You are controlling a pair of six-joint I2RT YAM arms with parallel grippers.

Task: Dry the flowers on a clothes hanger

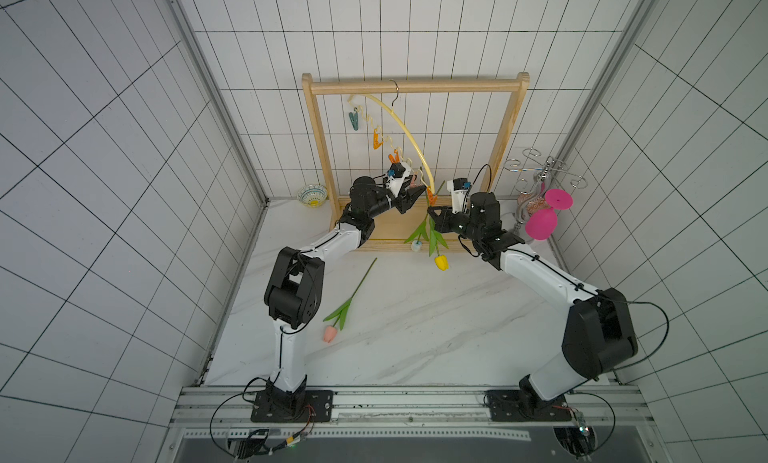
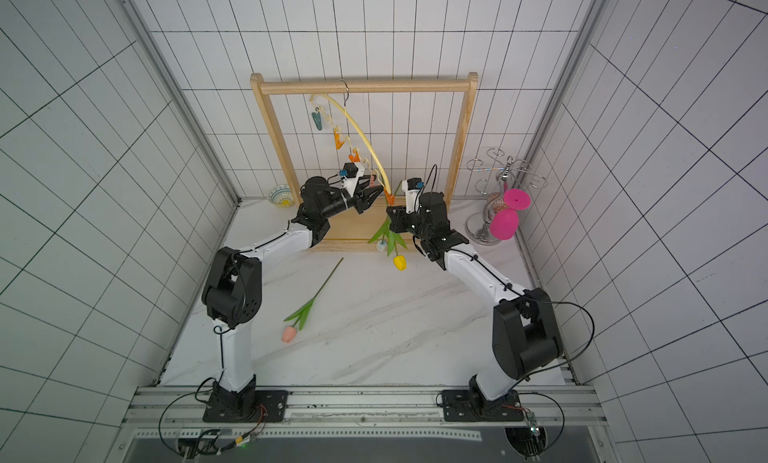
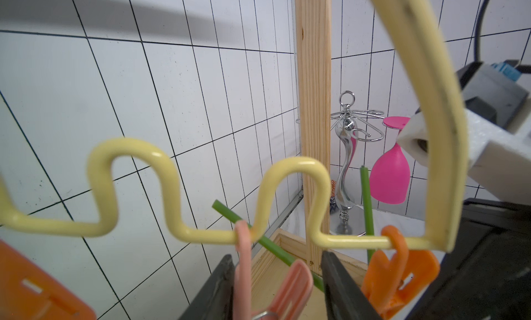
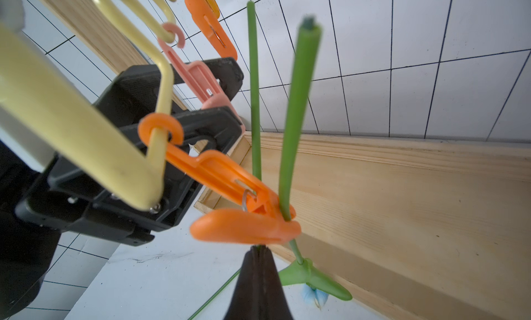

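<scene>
A yellow hanger hangs tilted from the wooden rack, carrying coloured clips. Its lowest orange clip grips a green stem; a yellow tulip and a pale blue flower hang below. My left gripper is part open around the pink clip on the hanger's wavy bar; whether it grips it is unclear. My right gripper is shut just below the orange clip, the yellow tulip's green stem between its fingers. A pink tulip lies on the table at front left.
The wooden rack spans the back, above its wooden tray. A chrome stand with pink glasses is at back right, a patterned bowl at back left. The front middle of the table is clear.
</scene>
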